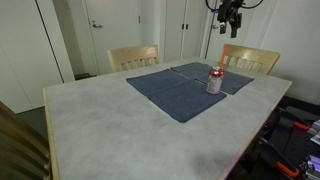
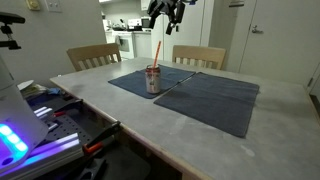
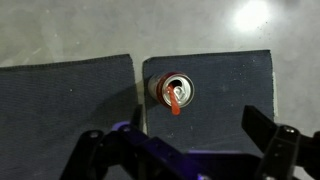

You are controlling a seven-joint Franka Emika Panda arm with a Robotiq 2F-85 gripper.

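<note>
A red and silver can (image 1: 214, 82) stands upright on the dark mats, with an orange-red straw (image 2: 157, 54) sticking up out of it. In the wrist view the can (image 3: 160, 88) is seen from above, its top showing with the straw (image 3: 173, 101) across it. High above the table, well clear of the can, hangs my gripper (image 1: 229, 29). Its fingers are wide apart and nothing is between them; in the wrist view they show at the lower left and right, either side of and below the can.
Dark cloth mats (image 1: 188, 100) lie on the pale table (image 1: 110, 125), whose near and left parts are bare. Wooden chairs (image 1: 134, 58) stand along the far edge and at the far right end. The straw rises well above the can's rim.
</note>
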